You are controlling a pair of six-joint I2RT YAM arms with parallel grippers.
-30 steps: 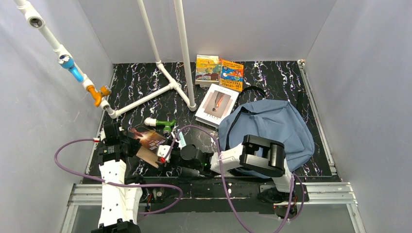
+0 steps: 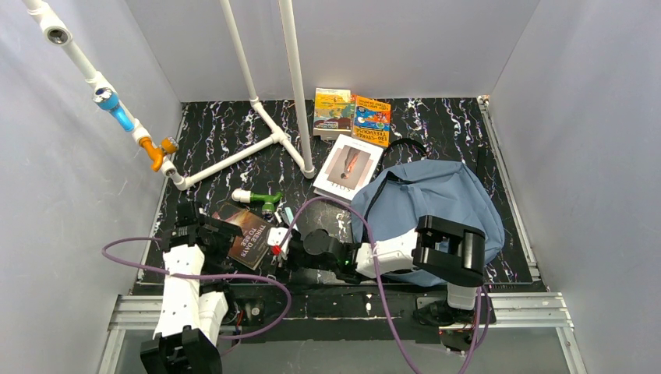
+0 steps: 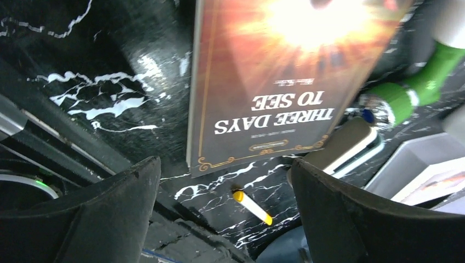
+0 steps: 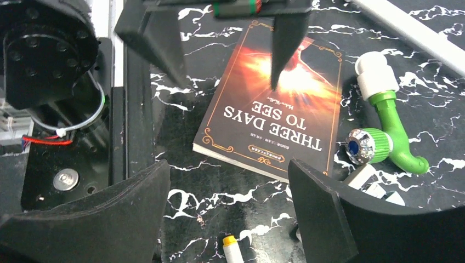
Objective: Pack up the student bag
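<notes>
A dark book titled Three Days to See (image 2: pixel 248 236) lies flat on the marbled table, most of its cover showing in the right wrist view. Above its left side, my left gripper has its fingers apart and empty; they also hang over the book's far part in the right wrist view. My right gripper stands open near the book's lower right edge, holding nothing. The blue bag (image 2: pixel 448 199) lies on the right, partly covered by my right arm. Its opening cannot be seen clearly.
A green and white pipe fitting (image 4: pixel 396 131) sits beside the book. Nearer lies a small yellow-and-white stick (image 3: pixel 253 207). A white book (image 2: pixel 348 167), a yellow book (image 2: pixel 333 113) and an orange book (image 2: pixel 372 118) lie behind. White pipes (image 2: pixel 230 160) stand at the back left.
The book's cover now shows flatter and fuller than before, and the left gripper has shifted slightly nearer the front. My right arm has drawn back to the right.
</notes>
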